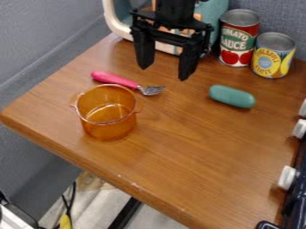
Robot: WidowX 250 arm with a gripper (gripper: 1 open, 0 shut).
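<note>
My black gripper (165, 63) hangs open over the back middle of the wooden table, nothing between its fingers. Below it and to the left lies a fork with a pink handle (116, 79), tines pointing right. An orange translucent pot (106, 121) stands at the front left. A teal cylindrical object (232, 97) lies to the right of the gripper.
At the back right stand a tomato can (237, 47) and a yellow can (273, 63). A light container with a teal part sits behind the gripper. A black appliance with white knobs (293, 179) lines the right edge. The table's front middle (191, 170) is clear.
</note>
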